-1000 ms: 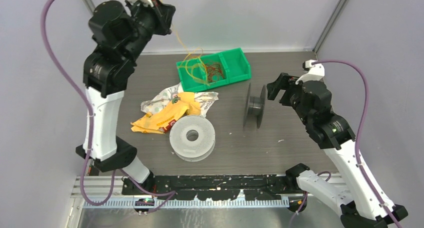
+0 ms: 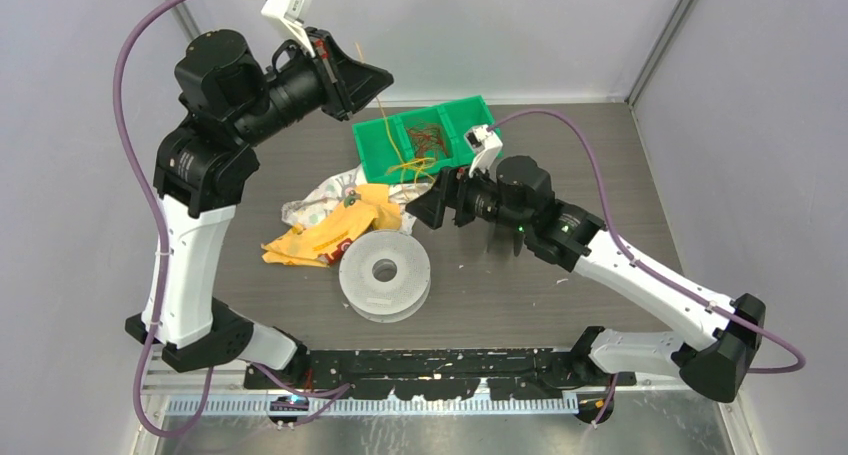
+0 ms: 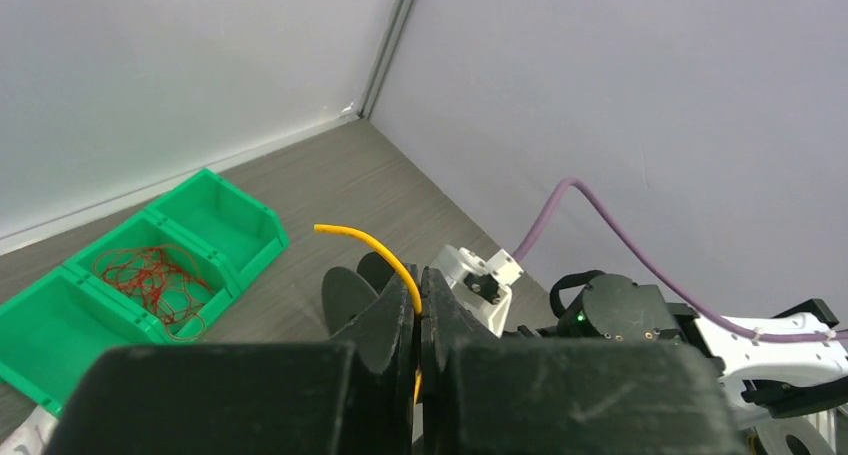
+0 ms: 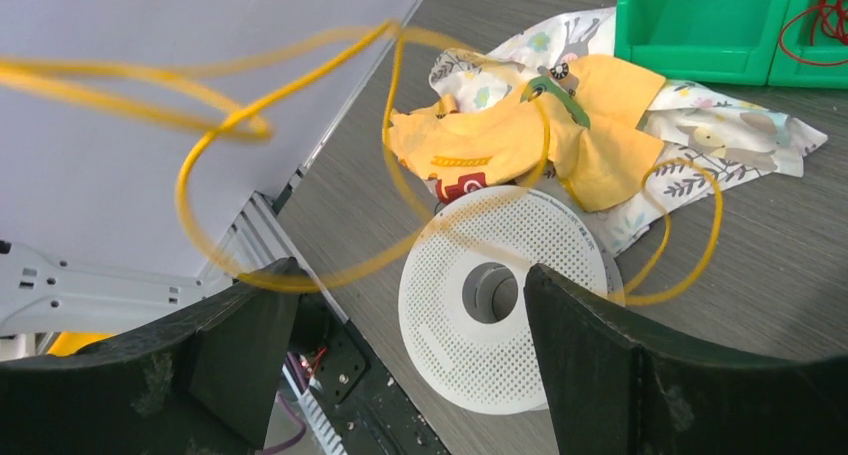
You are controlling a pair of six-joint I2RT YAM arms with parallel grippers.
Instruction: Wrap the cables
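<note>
High over the table's back left, my left gripper is shut on a yellow cable. From there the cable hangs down in loose loops, seen close in the right wrist view as the yellow cable. My right gripper stands open beside the dangling loops. Some loops cross in front of its fingers, and whether any lies between the fingers I cannot tell. A tangle of red cable lies in the middle compartment of the green bin. A white spool rests flat on the table.
Left of centre lies a yellow cloth on a patterned white cloth. A dark spool stands behind my right arm, mostly hidden from above. The table's right side is free.
My right gripper has swung left from the table's right side to the hanging loops. My left gripper has shifted slightly right and toward the front, the cable moving along with it.
</note>
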